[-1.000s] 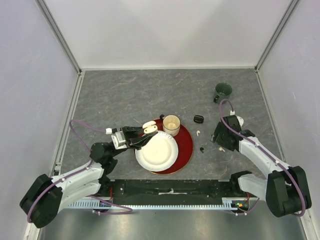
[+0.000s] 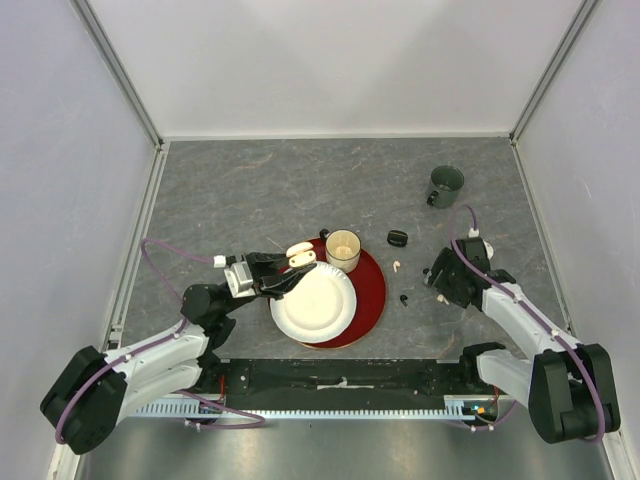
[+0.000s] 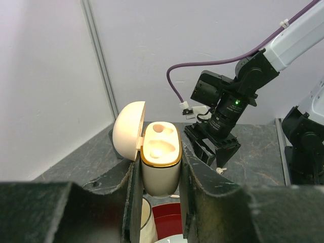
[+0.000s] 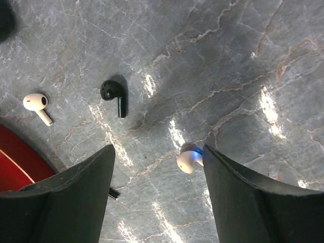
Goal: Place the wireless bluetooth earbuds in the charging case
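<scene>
My left gripper is shut on the white charging case (image 3: pixel 161 144), which has a gold rim. Its lid (image 3: pixel 128 129) stands open to the left, and both hollows look empty. From above, the case (image 2: pixel 302 259) is held over the white plate's upper edge. One white earbud (image 4: pixel 187 161) lies on the table between the parted fingers of my right gripper, nearer the right one, untouched as far as I can see. Farther left, another white earbud (image 4: pixel 35 102) rests by the red tray.
A black earbud (image 4: pixel 113 94) lies ahead of the right gripper; another (image 2: pixel 404 299) is nearer the red tray (image 2: pixel 372 300). A small black case (image 2: pixel 397 238), beige cup (image 2: pixel 342 250), white plate (image 2: pixel 313 305) and dark mug (image 2: pixel 445 186) stand around. The back left is clear.
The right arm's wrist and purple cable have shifted slightly to the right and toward the front. My left arm, the case and the loose earbuds look unmoved.
</scene>
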